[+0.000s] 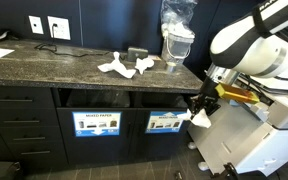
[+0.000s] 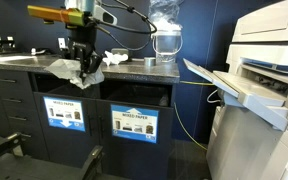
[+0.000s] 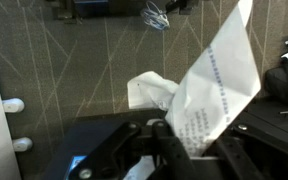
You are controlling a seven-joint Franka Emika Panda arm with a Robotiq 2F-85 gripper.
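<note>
A crumpled white paper (image 1: 201, 119) hangs below my gripper (image 1: 200, 103), which is shut on it. In exterior view 2 the same paper (image 2: 74, 72) shows under the gripper (image 2: 82, 56), in front of the counter's edge and above the bin labels. The wrist view shows a long flap of the paper (image 3: 224, 75) rising from between the fingers, partly hiding the dark fingertips. Another white piece (image 3: 151, 90) shows beside it; whether it belongs to the same sheet I cannot tell. More crumpled papers (image 1: 117, 67) lie on the counter (image 1: 64, 68).
Two open bins under the counter carry "mixed paper" labels (image 1: 97, 123), the other label (image 1: 166, 122) being to the right. A printer (image 2: 264, 85) with an extended tray stands at the right. A clear bucket (image 1: 177, 43) stands on the counter. Floor in front is mostly open.
</note>
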